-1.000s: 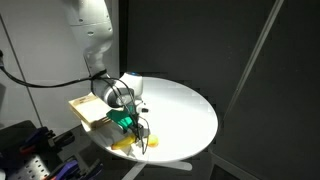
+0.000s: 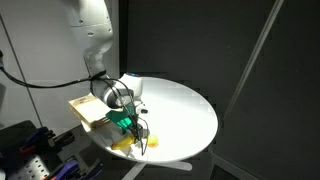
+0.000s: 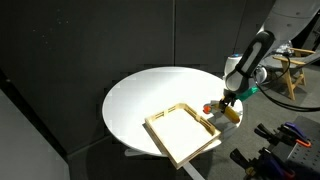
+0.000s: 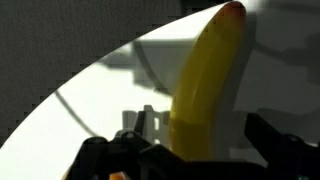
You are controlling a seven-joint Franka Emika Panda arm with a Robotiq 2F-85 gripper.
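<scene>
A long yellow banana-like piece with a dark red tip [image 4: 205,75] lies on the white table in the wrist view. My gripper is open, one finger [image 4: 133,121] to the left of the piece and the other finger [image 4: 260,128] to its right. The near end of the piece disappears behind the gripper body, and nothing is clamped. In exterior view 2, a yellow thing [image 3: 232,115] lies by the table edge, close to the gripper [image 3: 222,108]. Exterior view 1 has yellow shapes [image 2: 150,142] on both sides of the arm's lower end.
A shallow light-brown tray [image 3: 176,151] sits near the table's edge, some way from the gripper. Between them is a small red thing [image 3: 207,108]. Much of the round white table [image 3: 130,80] is bare. A black cable [image 2: 45,85] loops beside the arm.
</scene>
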